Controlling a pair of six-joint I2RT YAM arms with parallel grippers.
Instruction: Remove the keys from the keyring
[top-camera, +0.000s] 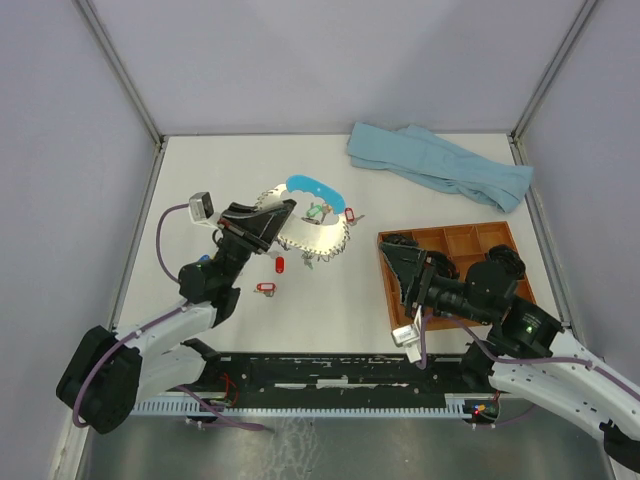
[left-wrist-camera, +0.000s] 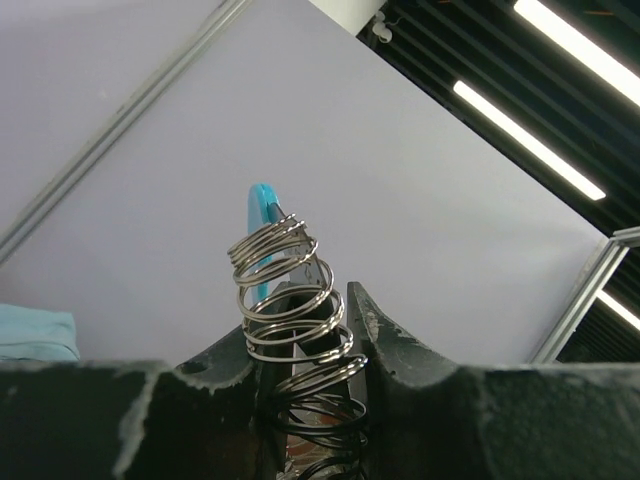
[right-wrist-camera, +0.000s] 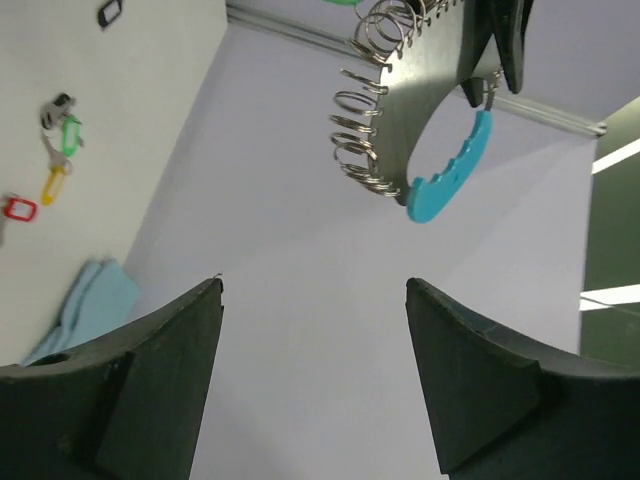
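The keyring tool, a metal plate with many rings along its edge and a blue handle (top-camera: 314, 187), is held up by my left gripper (top-camera: 280, 210), which is shut on it; its coiled rings (left-wrist-camera: 300, 320) fill the middle of the left wrist view. My right gripper (top-camera: 400, 260) hangs apart to the right of it, part open, with nothing between its fingers. Several small coloured keys or key-like pieces (top-camera: 265, 289) lie on the white table (top-camera: 200, 170) below.
A wooden compartment tray (top-camera: 460, 240) with black objects stands under the right arm. A folded blue cloth (top-camera: 440, 165) lies at the back right. The table's back left is clear.
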